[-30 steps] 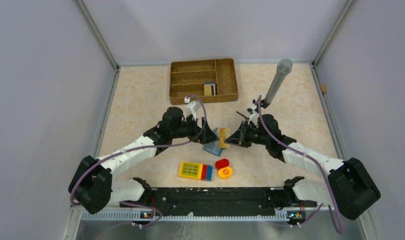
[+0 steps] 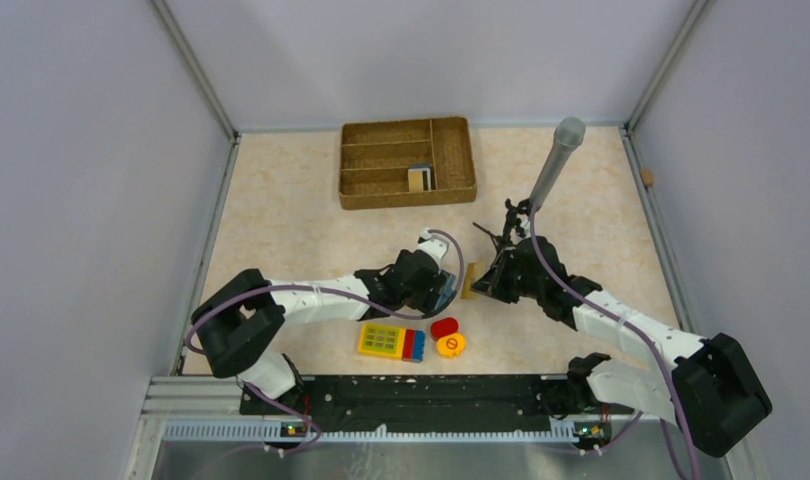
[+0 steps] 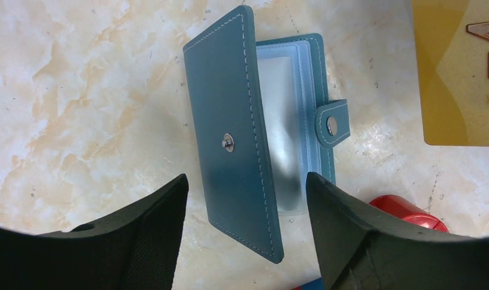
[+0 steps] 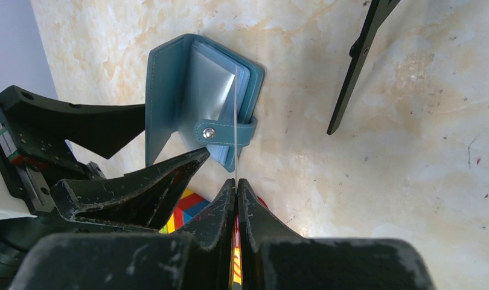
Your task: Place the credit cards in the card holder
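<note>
The blue-grey card holder (image 3: 224,121) lies on the table, its snap flap raised and a clear sleeve showing underneath. Over it, my left gripper is part open, one finger on each side of the flap; whether either finger touches is hard to tell. To the holder's right, a gold card (image 2: 469,282) stands out from my right gripper, which is shut on it. From the right wrist view the card (image 4: 235,109) is only a thin edge, in line with the holder's strap.
A brown divided tray (image 2: 386,202) at the back holds several cards (image 2: 419,179). Near the front edge lie a yellow toy phone (image 2: 381,340), a red piece (image 2: 444,328) and a yellow piece (image 2: 451,346). A grey stand (image 2: 556,165) rises at the right.
My right gripper has drawn the card rightward, off the holder. My left gripper has come right and toward the front, over the holder, which now shows farther right.
</note>
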